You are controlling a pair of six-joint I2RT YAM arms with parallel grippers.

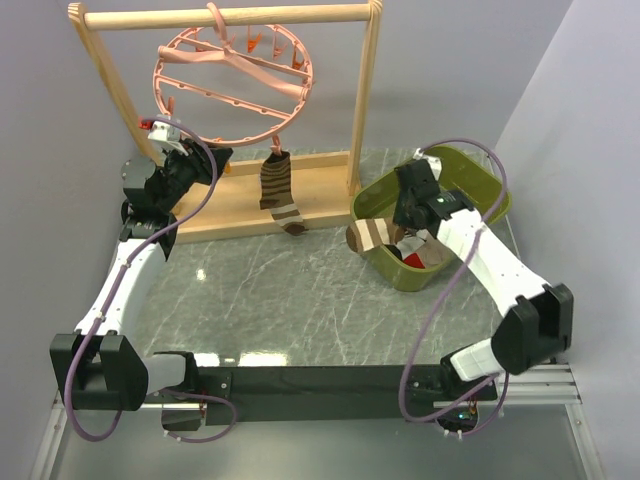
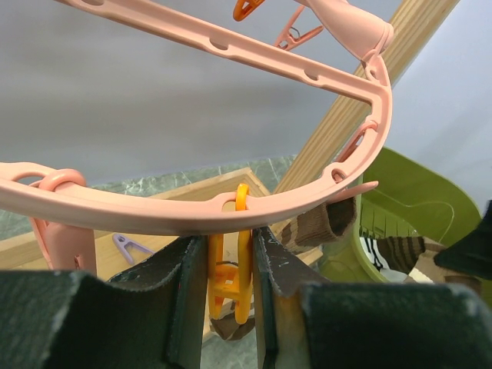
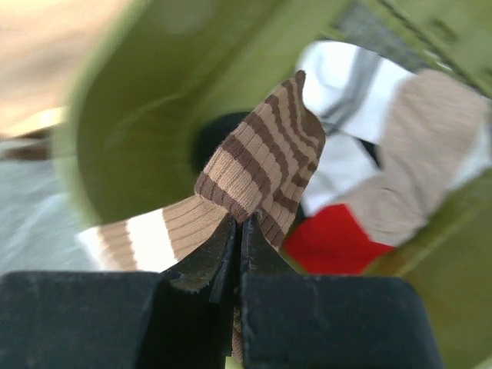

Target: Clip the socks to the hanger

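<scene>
The pink hanger [image 1: 230, 137] hangs from the wooden frame, a brown striped sock [image 1: 284, 190] dangling from it. My left gripper is shut on an orange clip [image 2: 243, 201] at the hanger's ring. My right gripper is low in the green bin, shut on a brown-and-cream striped sock [image 3: 269, 154], whose light-striped part [image 1: 368, 234] lies over the bin's left rim. Other socks [image 3: 354, 92], white, beige, red and dark, lie inside the bin.
The green bin [image 1: 480, 185] stands right of the rack's wooden base [image 1: 230, 220]. The marble table [image 1: 260, 300] is clear in front of the rack. Grey walls enclose the sides and back.
</scene>
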